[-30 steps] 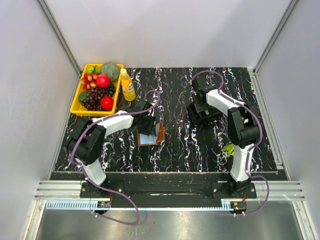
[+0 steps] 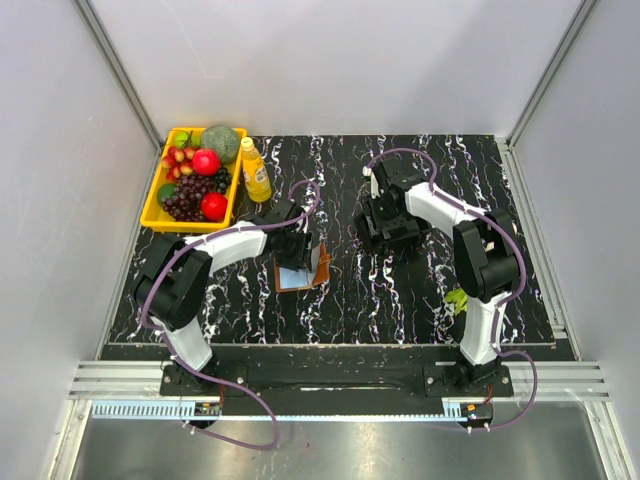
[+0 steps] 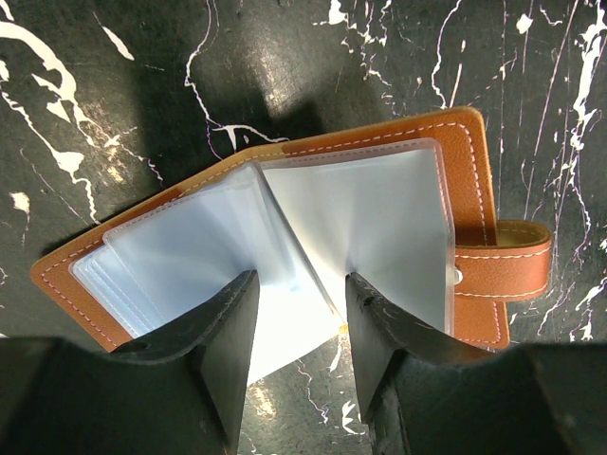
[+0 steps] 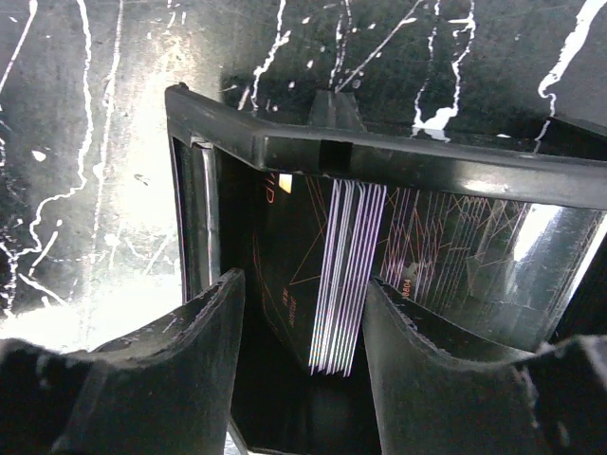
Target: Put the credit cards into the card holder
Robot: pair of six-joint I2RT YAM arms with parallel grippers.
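Observation:
The brown leather card holder [image 2: 321, 272] lies spread open on the table, its strap [image 3: 503, 261] at the right in the left wrist view. It has clear plastic sleeves, and one sleeve's raised edge [image 3: 296, 242] runs between the fingers of my left gripper, which stand apart over it. Whether they touch the sleeve cannot be told. In the right wrist view, a stack of cards [image 4: 349, 275] stands on edge inside a black box [image 4: 379, 159]. My right gripper is open at the box, the stack showing beyond its fingers near the right one.
A yellow basket of fruit [image 2: 150, 218] fills the back left, with a yellow bottle [image 2: 256, 172] beside it. Something yellow-green [image 2: 456, 299] lies by the right arm. Bare table separates holder and box.
My right gripper and the black box have both shifted left across the table. The left arm and the card holder look unmoved from above.

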